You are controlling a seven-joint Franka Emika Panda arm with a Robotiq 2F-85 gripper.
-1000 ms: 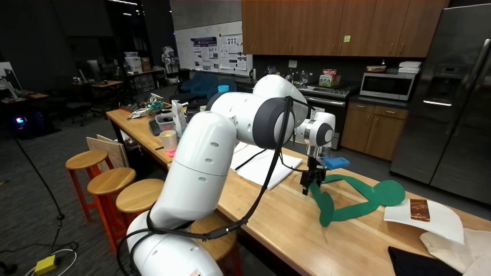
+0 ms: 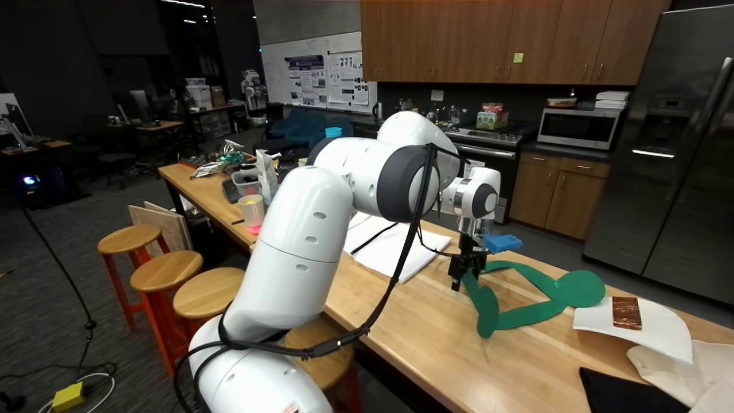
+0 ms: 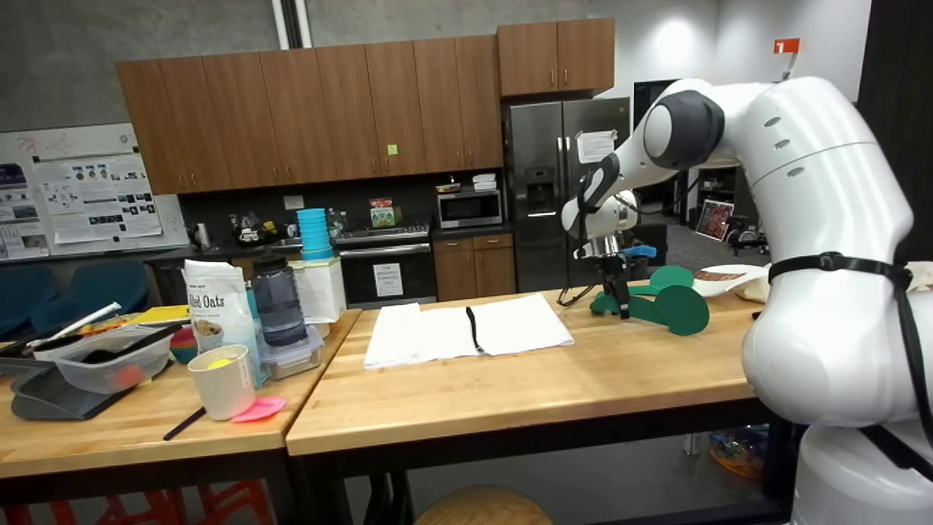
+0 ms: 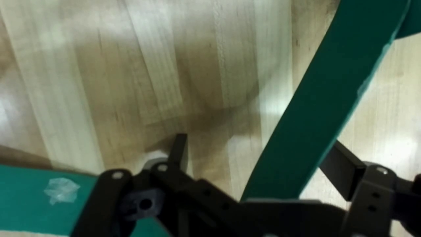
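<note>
A green cut-out (image 2: pixel 533 317) of strips and round discs lies on the wooden table, forming a loop with an open middle. At its far-left corner my gripper (image 2: pixel 462 282) points down over the strips. In the wrist view my gripper is open, its fingers (image 4: pixel 179 152) wide apart. One green strip (image 4: pixel 311 114) runs between them, close to the right finger, and does not look gripped. Another strip (image 4: pixel 31 201), with a piece of clear tape on it, passes under the left finger. Parts of the strips are hidden by the gripper body.
White sheets (image 3: pixel 420 337) with a black strap lie to the left of the gripper. A curved white piece with a copper patch (image 2: pixel 627 314) and black cloth (image 2: pixel 626 393) lie to the right. The table's front area is bare.
</note>
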